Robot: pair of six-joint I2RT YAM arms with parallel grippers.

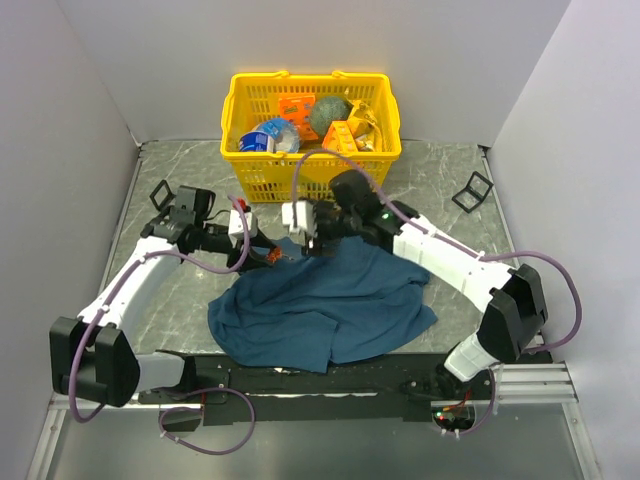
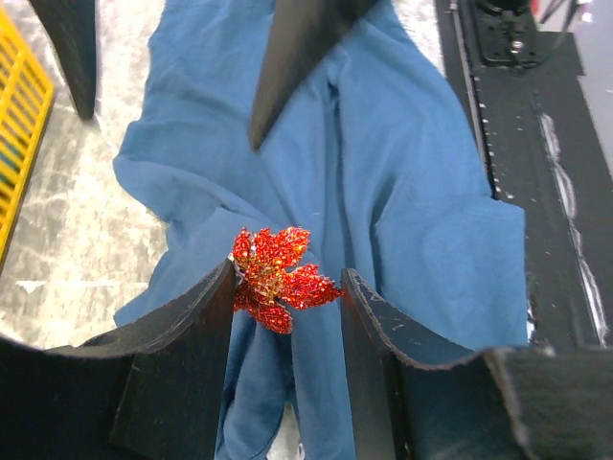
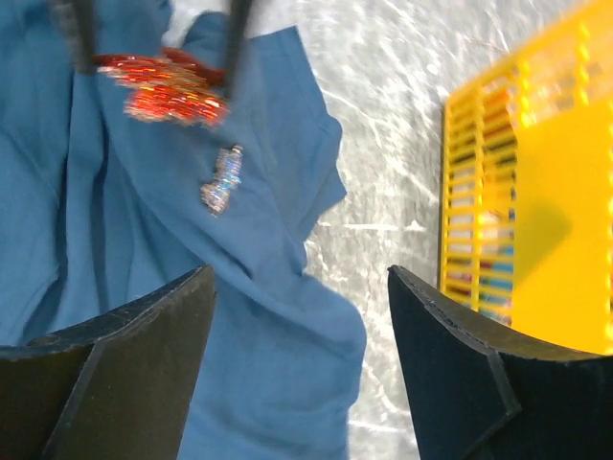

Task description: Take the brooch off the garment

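The red glittery brooch is held up between the fingertips of my left gripper, which is shut on it above the crumpled blue garment [image 1: 320, 310]; a small silver piece [image 3: 222, 180] shows near it in the right wrist view. My right gripper hangs over the garment just right of the left one, its fingers apart with nothing between them. In the left wrist view its dark fingers loom blurred at the top, above the brooch.
A yellow basket [image 1: 260, 170] filled with packages and a round green item stands at the back, close by the right gripper. Bare grey table shows on both sides of the garment, each side with a small black frame [image 1: 472, 190].
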